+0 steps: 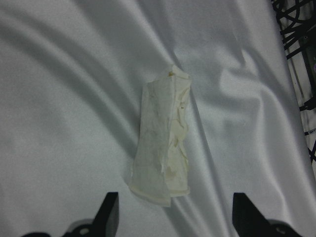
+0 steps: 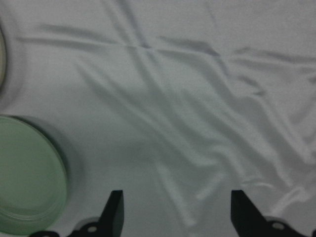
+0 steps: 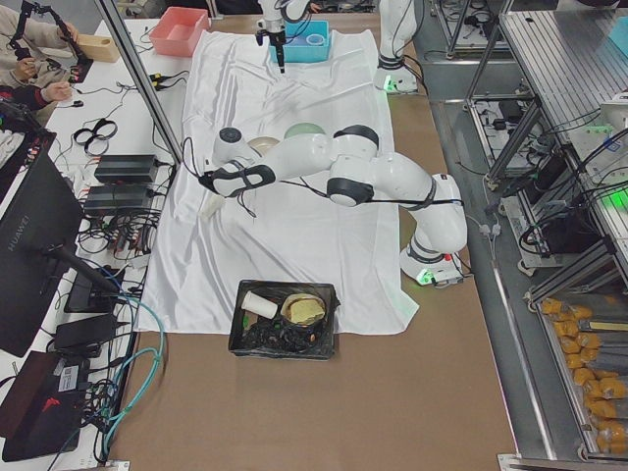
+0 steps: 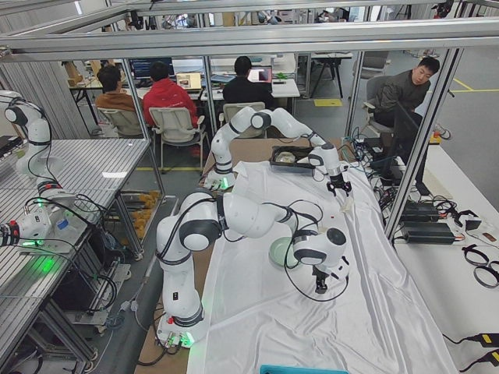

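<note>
A crumpled, pale folded paper-like piece point(image 1: 159, 136) lies on the white cloth, centred in the left wrist view. My left gripper is open above it, its fingers at either side of the bottom edge, nothing between them. My right gripper is open over bare cloth, beside a green plate point(image 2: 27, 175); the edge of another plate shows at the upper left of that view. In the camera left view the near arm partly hides both plates.
A black bin point(image 3: 283, 343) with a white cylinder and other items sits at the cloth's near edge. A blue tray point(image 3: 316, 52) is at the far end. A monitor, cables and devices line the left side.
</note>
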